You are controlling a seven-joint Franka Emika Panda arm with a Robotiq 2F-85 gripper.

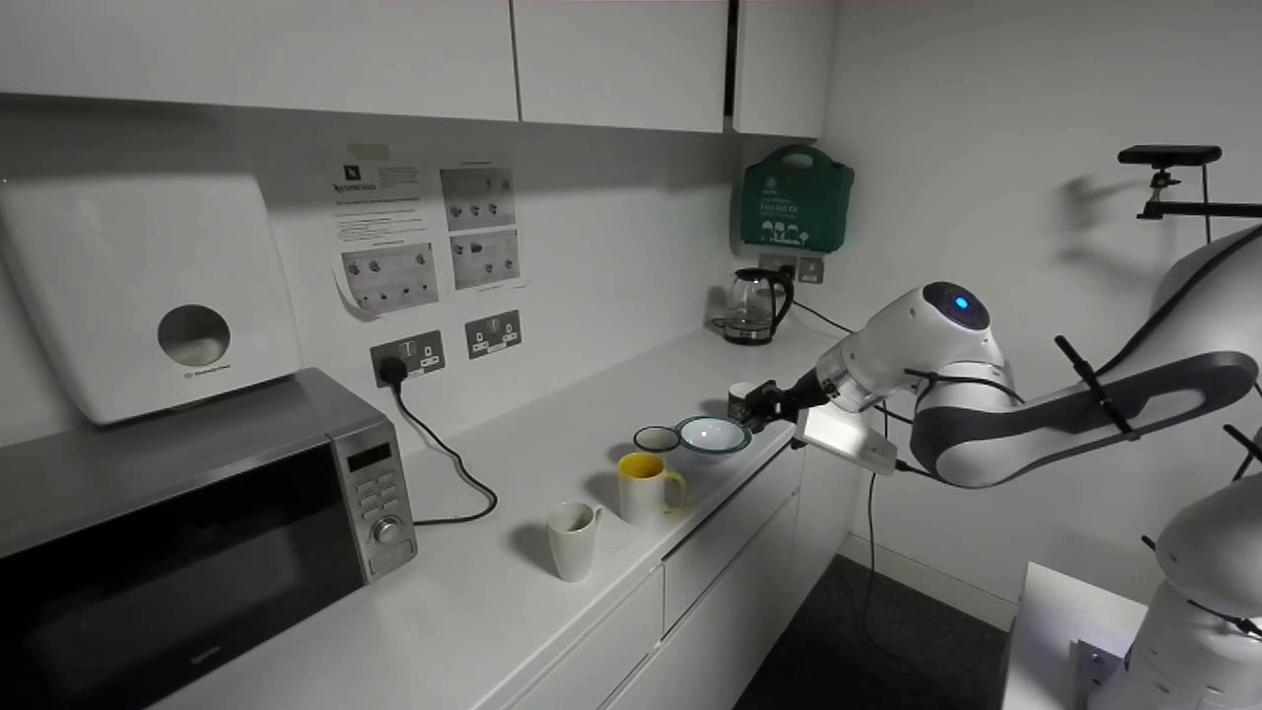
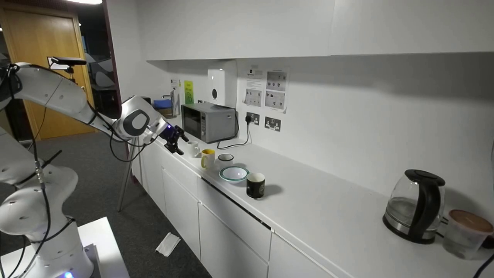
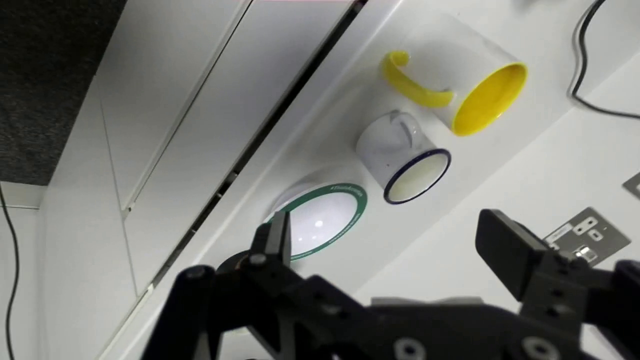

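My gripper is open with nothing between its fingers. In exterior view 2 the gripper hangs in the air near the counter's front edge. A white bowl with a green rim lies partly behind one finger in the wrist view. Beside it are a small white mug with a dark blue rim and a white mug with yellow inside and handle. A black mug stands at the bowl's other side; in exterior view 1 the gripper partly covers it. Farther along is a plain white mug.
A microwave fills one end of the counter, and a glass kettle stands toward the other. Cupboards overhang the counter. Between the black mug and the kettle the worktop is clear.
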